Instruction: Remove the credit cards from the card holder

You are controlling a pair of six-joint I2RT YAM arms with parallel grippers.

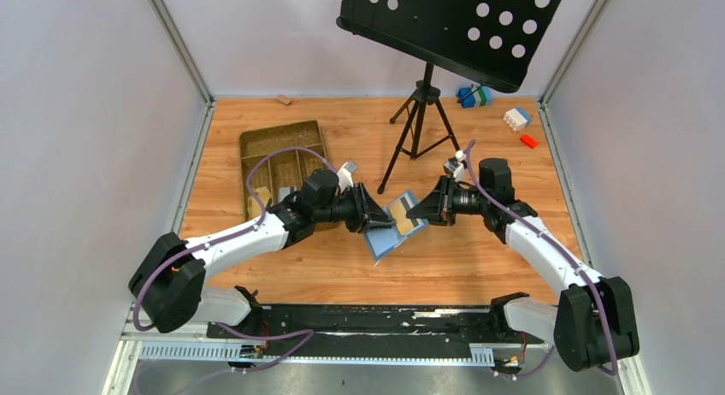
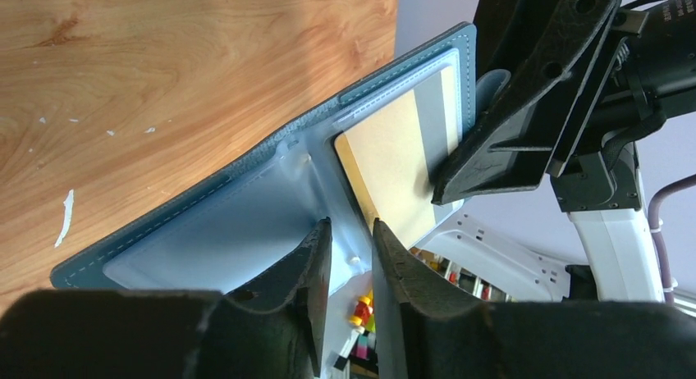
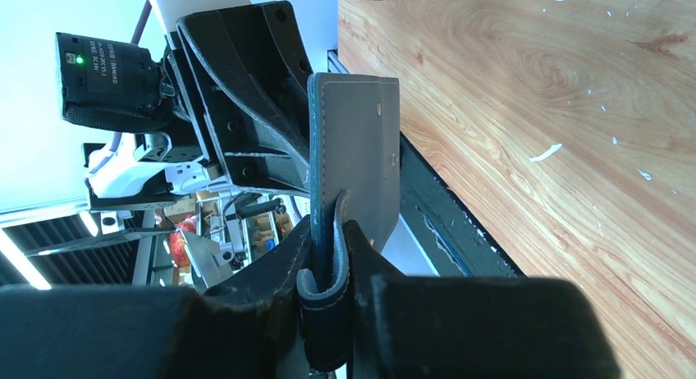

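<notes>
A blue card holder point(image 1: 380, 243) with clear pockets is suspended above the table between both arms. In the left wrist view, a cream card point(image 2: 387, 153) with a dark stripe lies in one clear pocket. My right gripper is part open around the holder's far end, whose bent blue-grey cover point(image 3: 357, 141) shows between its fingers. My left gripper is over the holder near the card's inner edge. Its tips stand a narrow gap apart, and whether they grip the card edge or the plastic cannot be told.
A brown compartment tray point(image 1: 278, 137) stands at the left, partly under my left arm. A black music stand point(image 1: 425, 91) rises at the back. Toy blocks point(image 1: 516, 119) lie at the back right. The table's front middle point(image 1: 368, 284) is clear.
</notes>
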